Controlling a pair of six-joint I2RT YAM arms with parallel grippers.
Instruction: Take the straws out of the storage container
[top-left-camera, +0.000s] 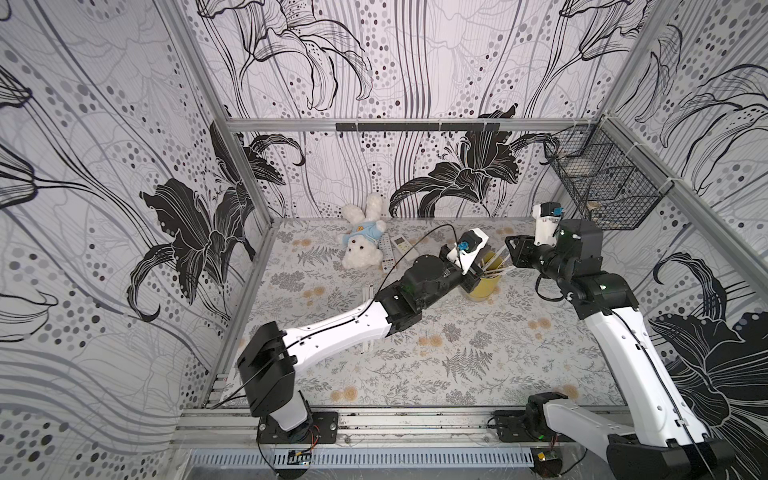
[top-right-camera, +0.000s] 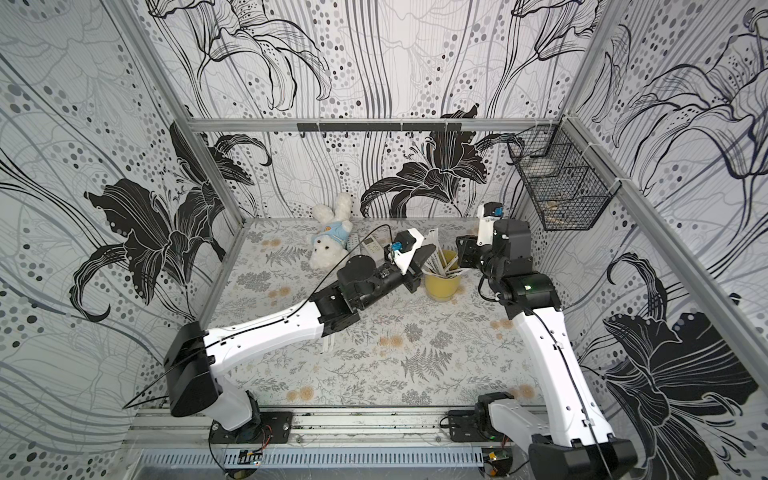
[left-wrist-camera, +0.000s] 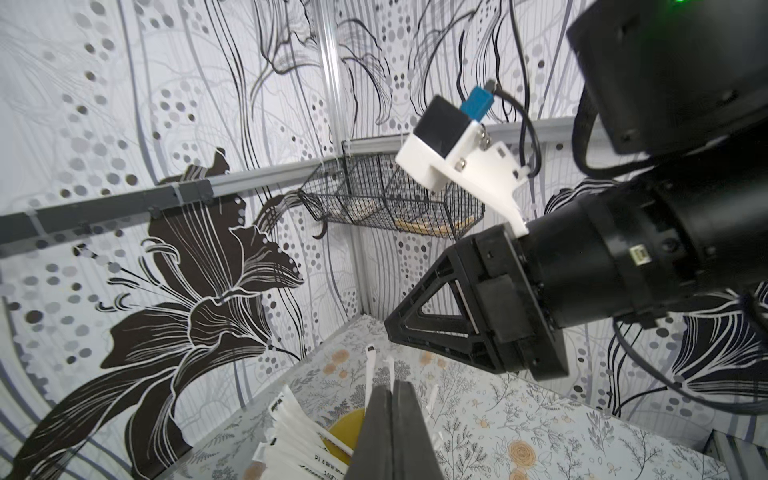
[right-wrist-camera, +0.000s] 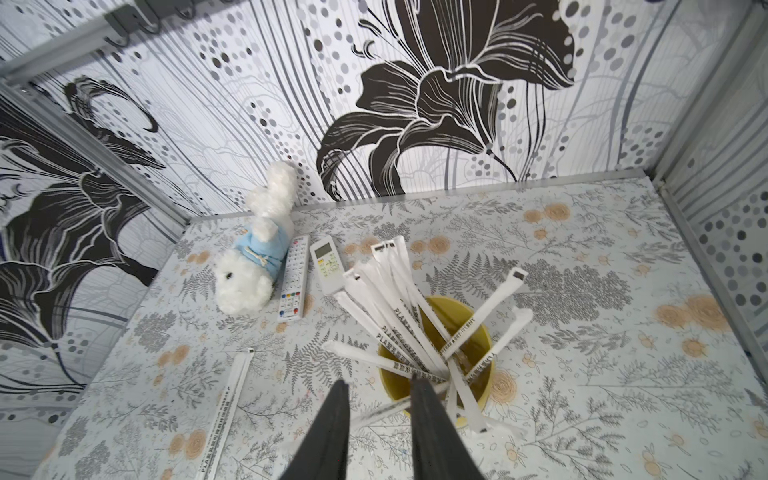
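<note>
The yellow container (top-right-camera: 441, 288) stands upright with several white-wrapped straws (right-wrist-camera: 392, 312) fanning out of its mouth. My left gripper is just above and beside it, shut, with nothing between its fingers. In the left wrist view, straws (left-wrist-camera: 296, 440) stick up around those fingers, all outside them. One straw (right-wrist-camera: 376, 414) leans out low over the container's near left side. My right gripper hangs higher, right of the container, its fingers apart and empty. A single straw (right-wrist-camera: 225, 416) lies loose on the table, left of the container.
A white plush rabbit (right-wrist-camera: 252, 272), a white remote (right-wrist-camera: 294, 280) and a smaller remote (right-wrist-camera: 328, 264) lie at the back left. A black wire basket (top-left-camera: 608, 180) hangs on the right rail. The front of the table is clear. Both grippers are close together.
</note>
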